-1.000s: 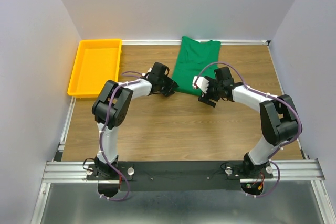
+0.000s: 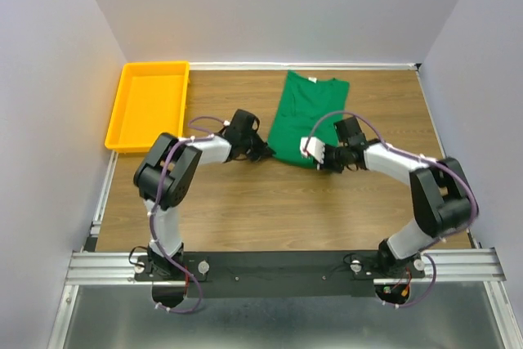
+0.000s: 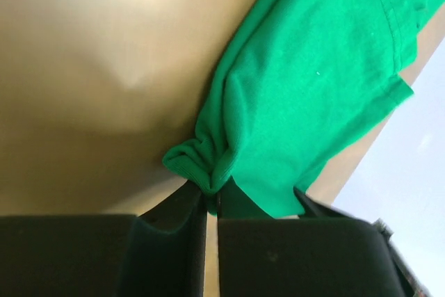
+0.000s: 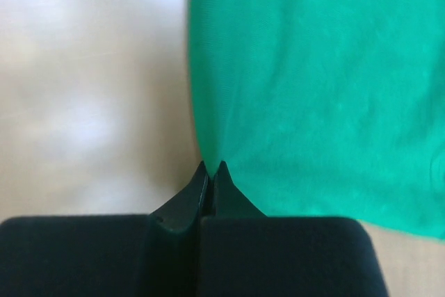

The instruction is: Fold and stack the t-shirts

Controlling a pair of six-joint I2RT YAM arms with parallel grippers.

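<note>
A green t-shirt (image 2: 298, 124), folded into a long shape, lies on the table with its collar end toward the back wall. My left gripper is shut on one bottom corner, where the cloth bunches up between the fingertips. At the other bottom corner my right gripper is shut on the cloth too, and the edge of the green fabric (image 4: 292, 102) runs straight up from its tips. From the top view the two grippers sit on either side of the shirt's near end, and the fingertips there are hard to make out.
A yellow bin (image 2: 149, 108), empty, stands at the back left. Bare wooden table (image 2: 286, 210) lies in front of the shirt and to its right. The back wall is close behind the collar end.
Both grippers have closed on the shirt's near corners; the right one was wide open around its corner. The shirt has shifted toward the front and slightly right, with both arms drawn nearer.
</note>
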